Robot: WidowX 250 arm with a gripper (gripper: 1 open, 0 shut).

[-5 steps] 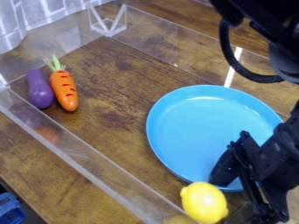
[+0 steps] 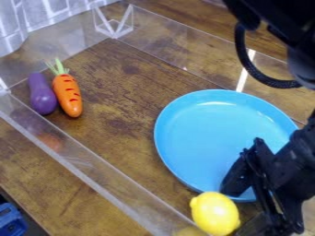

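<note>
A blue plate (image 2: 197, 129) lies on the wooden surface. At its front left edge sits a yellow lemon (image 2: 215, 214). My black gripper (image 2: 252, 180) is low at the right, over the plate's right front part and beside the lemon; its dark fingers overlap one another, so their opening cannot be made out. An orange toy carrot (image 2: 68, 92) with green top and a purple eggplant (image 2: 42, 95) lie at the left.
Clear plastic walls (image 2: 92, 180) border the area along the left front and back. A blue object (image 2: 9, 221) is cut off at the lower left. Bare wood fills the middle left.
</note>
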